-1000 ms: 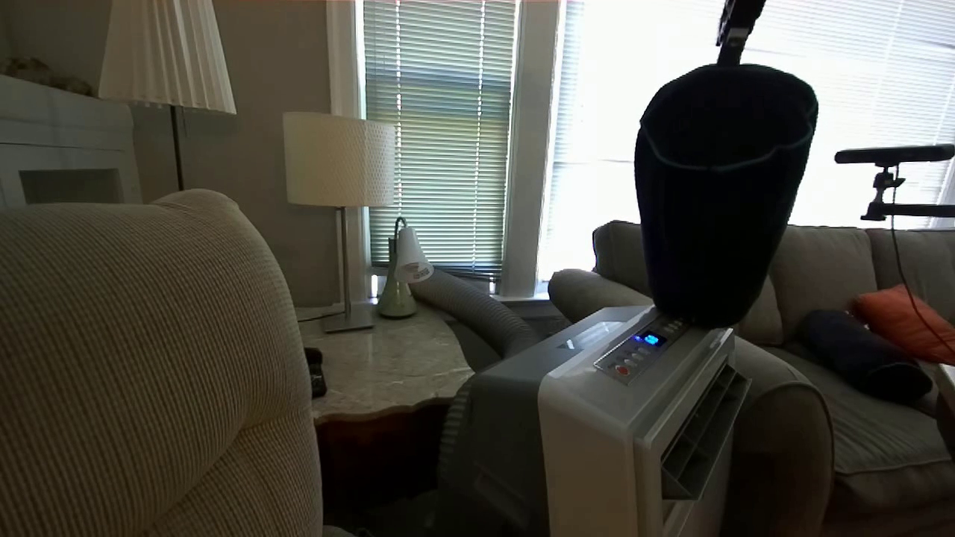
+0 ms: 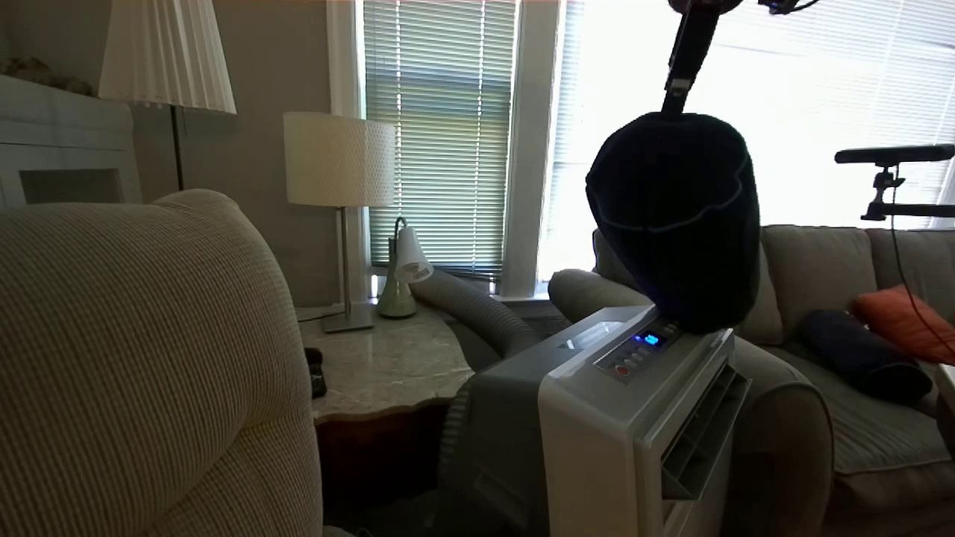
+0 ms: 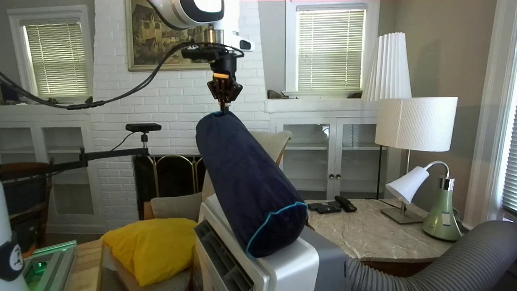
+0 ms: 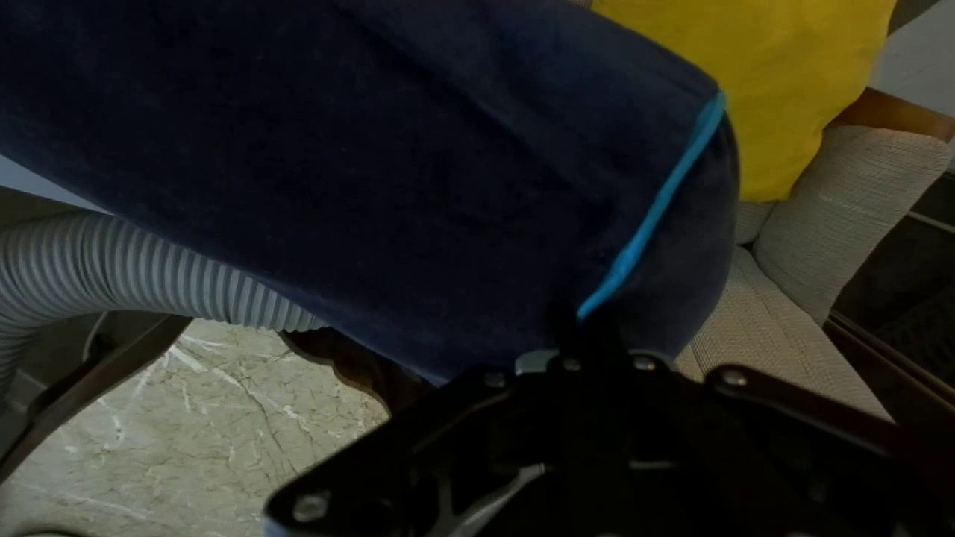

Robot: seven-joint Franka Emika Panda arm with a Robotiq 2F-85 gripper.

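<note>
A long dark blue bolster pillow [image 3: 247, 179] with light blue piping leans over the white and grey air conditioner [image 3: 291, 257]. Its lower end rests on the unit's top, while its upper end is raised. My gripper [image 3: 223, 107] is shut on the fabric at that raised end. In exterior view 1 the bolster [image 2: 676, 215] appears nearly black, tilted above the lit control panel [image 2: 640, 344]. The wrist view has the bolster [image 4: 376, 179] filling the upper left, its piping running down to my gripper; the pinched cloth is too dark to make out.
A marble-topped table [image 3: 378, 233] with lamps and small black devices stands beside the unit. The grey hose [image 3: 436, 262] runs behind. A yellow pillow [image 3: 155, 242] lies on a chair, and a sofa [image 2: 877, 429] holds an orange pillow [image 2: 909, 313].
In exterior view 1 my gripper and the bolster's raised end have moved left and down. The bolster now leans lower over the air conditioner, its lower end staying near the top.
</note>
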